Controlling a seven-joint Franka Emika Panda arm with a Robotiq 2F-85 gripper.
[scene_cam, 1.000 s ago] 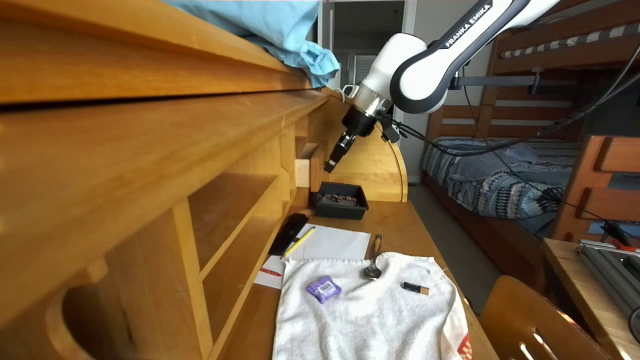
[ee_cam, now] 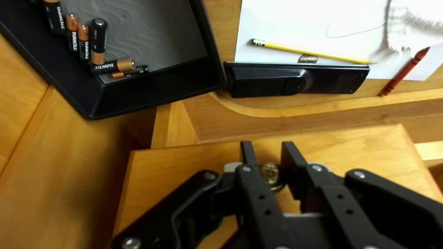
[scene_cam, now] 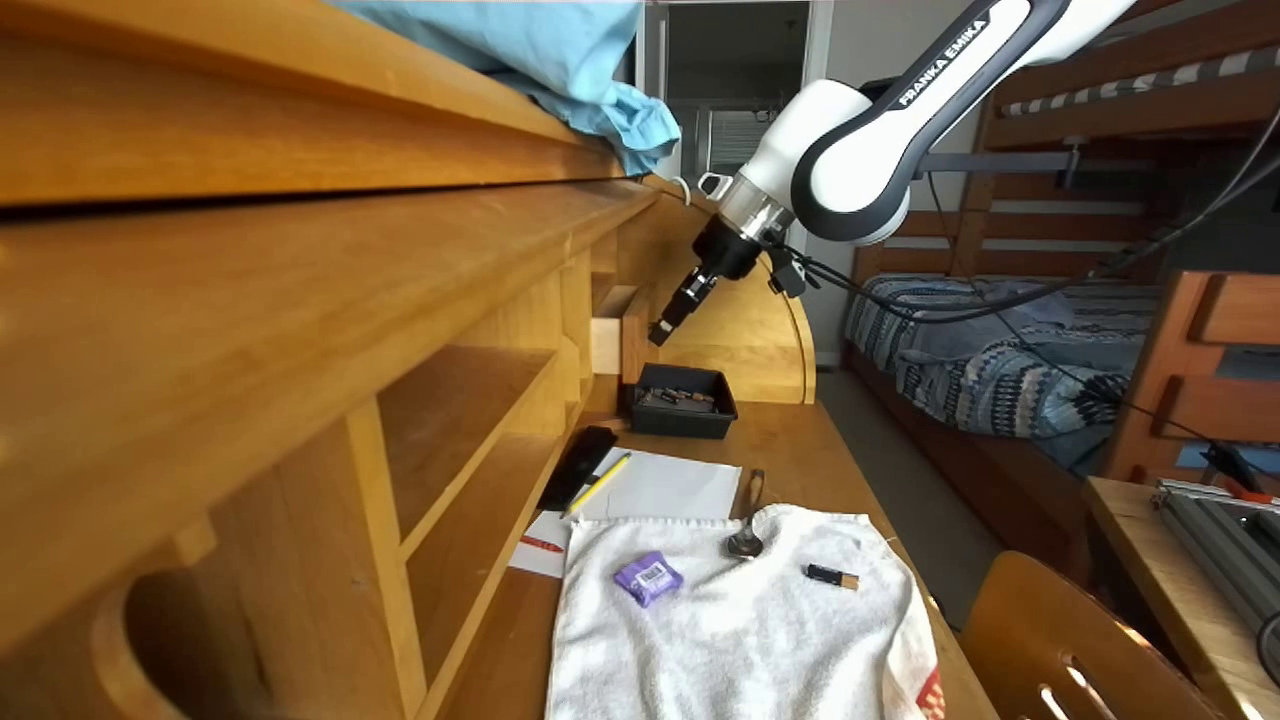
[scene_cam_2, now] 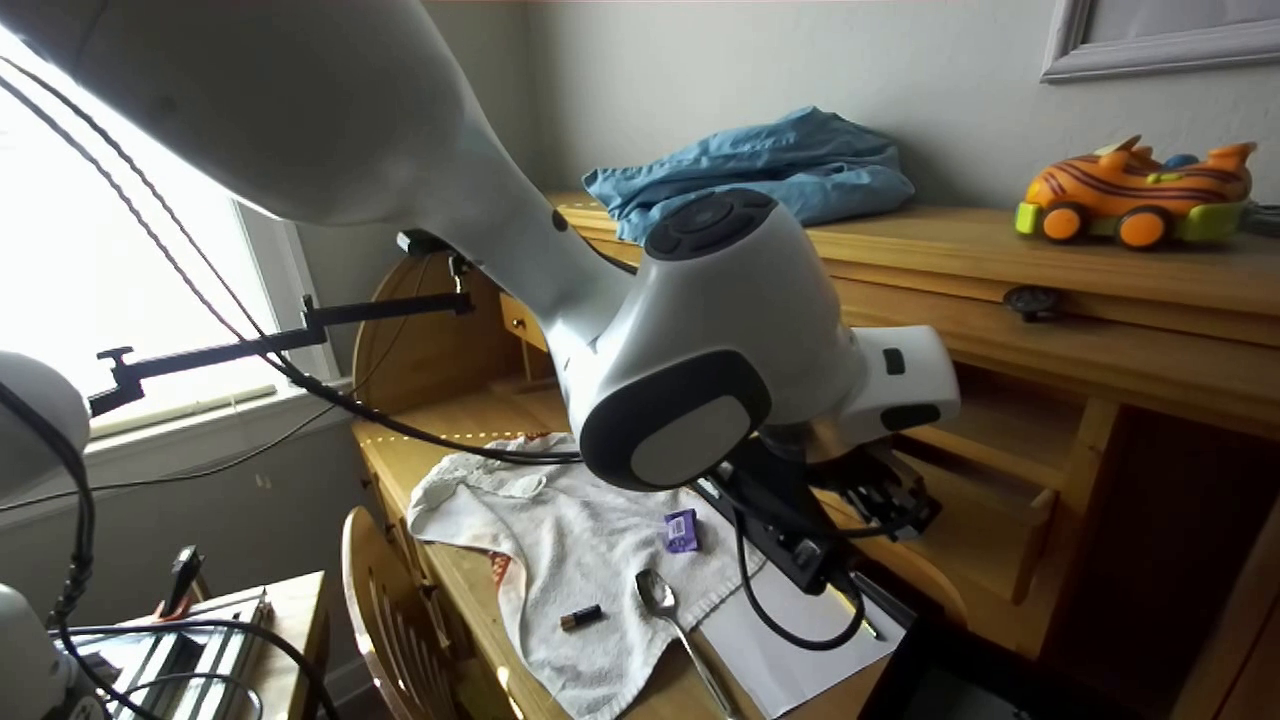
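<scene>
A small wooden drawer juts out from the desk's hutch at the far end; its face fills the lower middle of the wrist view. On that face is a round brass-coloured knob, with the dark fingers of my gripper on either side of it. The fingers are shut on the knob. In exterior view 1 the fingertips are at the drawer's front. The arm blocks much of the drawer region in exterior view 2, and the drawer's inside is hidden from the wrist.
Below the drawer sits a black tray with several batteries. Nearby lie a black case, a yellow pencil and a red crayon. A white towel bears a purple packet, a spoon and a battery.
My wrist and forearm have shifted slightly right and down in exterior view 1, tilting the hand a little. The fingertips stay about where they were, at the drawer front.
</scene>
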